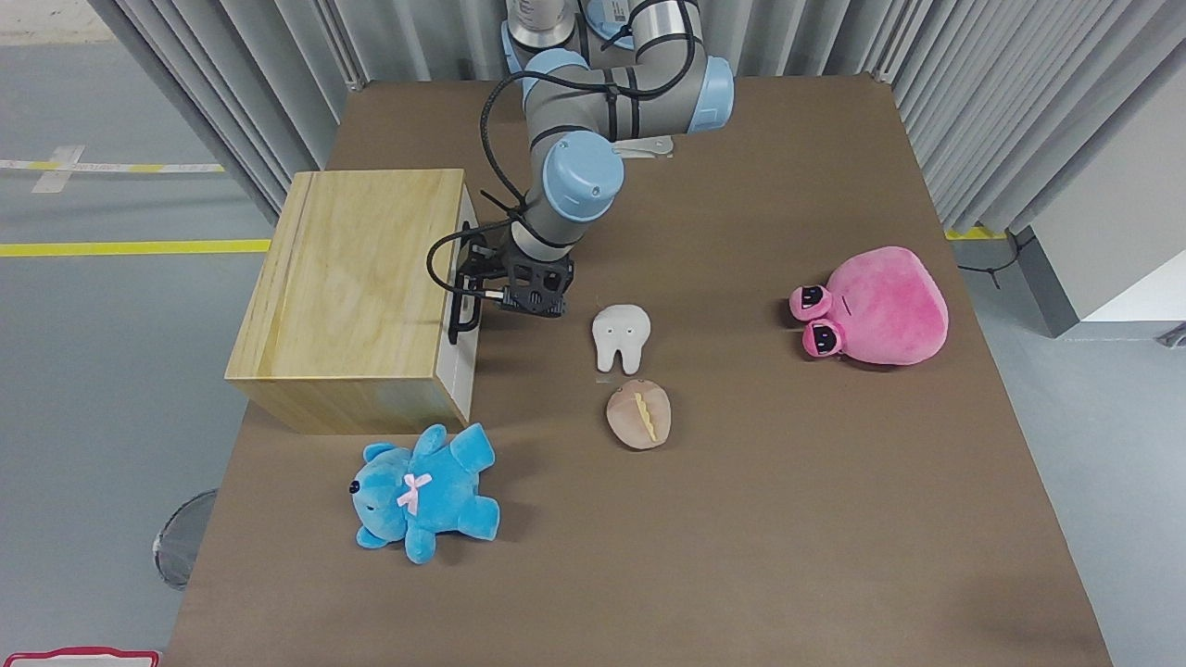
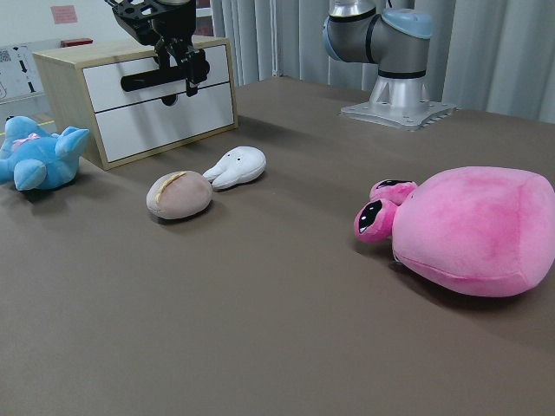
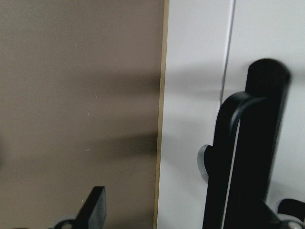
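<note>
The gripper (image 1: 500, 295) hangs at the front face of the wooden drawer cabinet (image 1: 334, 283), by the black handle (image 2: 152, 79) of the upper white drawer, also seen in the left view. In the wrist view the black handle (image 3: 257, 143) fills the right side, with one dark finger low in the middle left over the table. Whether the fingers are open or shut on the handle I cannot tell. Both drawers appear closed.
A blue bear (image 1: 428, 495) lies before the cabinet. A white tooth plush (image 1: 620, 332) and a round beige plush (image 1: 639, 413) lie right of it. A pink plush (image 1: 884, 311) sits farther right. The table's (image 1: 778, 534) front is clear.
</note>
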